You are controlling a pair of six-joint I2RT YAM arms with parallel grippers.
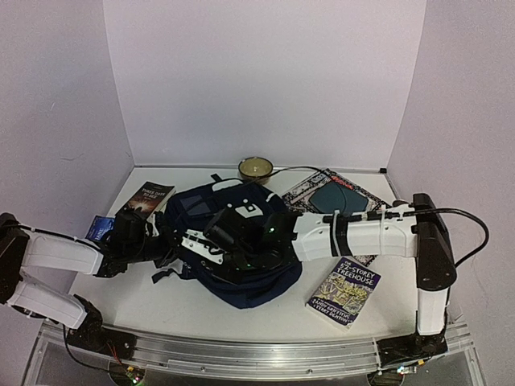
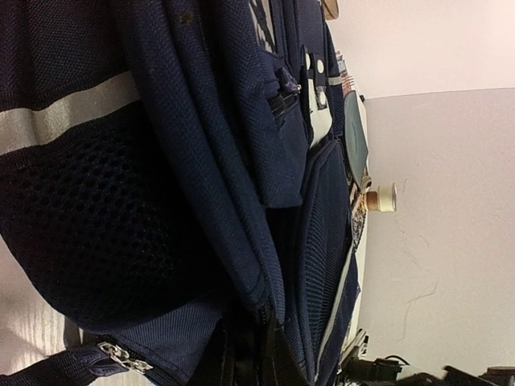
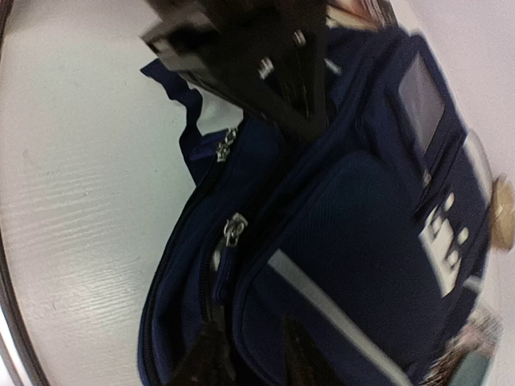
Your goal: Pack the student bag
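The navy student bag [image 1: 241, 285] lies in the middle of the table, its side zip edge facing left and front. At its left edge, my left gripper is shut on the bag's dark fabric edge; the exact grip is in shadow. Low over the bag's front reaches my right gripper, its fingers [image 3: 299, 354] blurred and apart. A zip slider [image 3: 235, 228] with a blue pull tab [image 3: 226, 276] shows just above these fingers, not clearly between them. My right arm hides much of the bag from above.
A treehouse book [image 1: 346, 291] lies at the right front. Further back are a patterned folder [image 1: 372, 195] with a dark-green item [image 1: 338, 198] on it, and a bowl [image 1: 256, 167]. Two books, one dark [image 1: 150, 198] and one blue [image 1: 100, 227], lie at left.
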